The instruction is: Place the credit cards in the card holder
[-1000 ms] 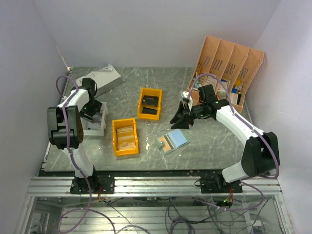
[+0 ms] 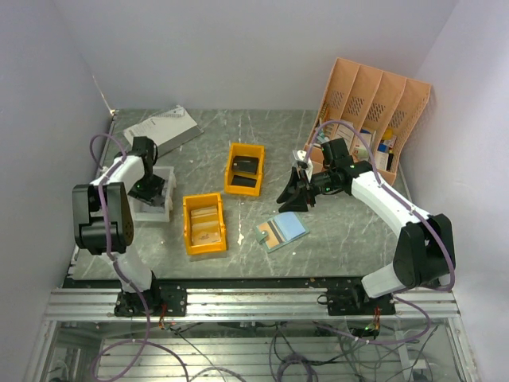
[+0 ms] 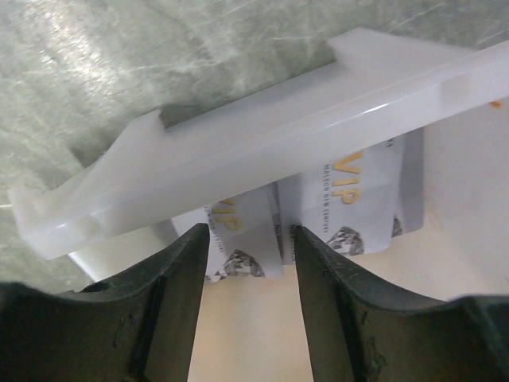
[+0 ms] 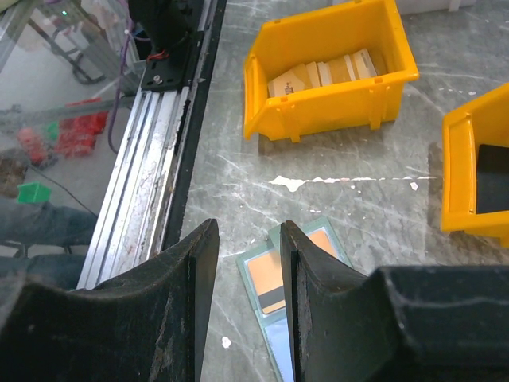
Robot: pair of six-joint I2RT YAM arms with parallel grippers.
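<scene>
Grey-white credit cards with gold VIP lettering lie flat in a white bin, in view under its near wall. Over them my left gripper is open, its fingers pointing down into the bin; one card shows through the gap. In the top view this gripper is at the bin's inner area and hides most of the cards. The card holder, pale blue with an orange part, lies on the table. My right gripper hovers near it, open and empty, one finger covering part of the holder.
Two yellow bins stand mid-table, holding tan and black items. A grey-white box lies at the back left and a peach rack fills the back right. Bare table surrounds the card holder.
The left arm has shifted slightly left and its gripper a little lower in the top view, still within the white bin. The right arm and the card holder have stayed put.
</scene>
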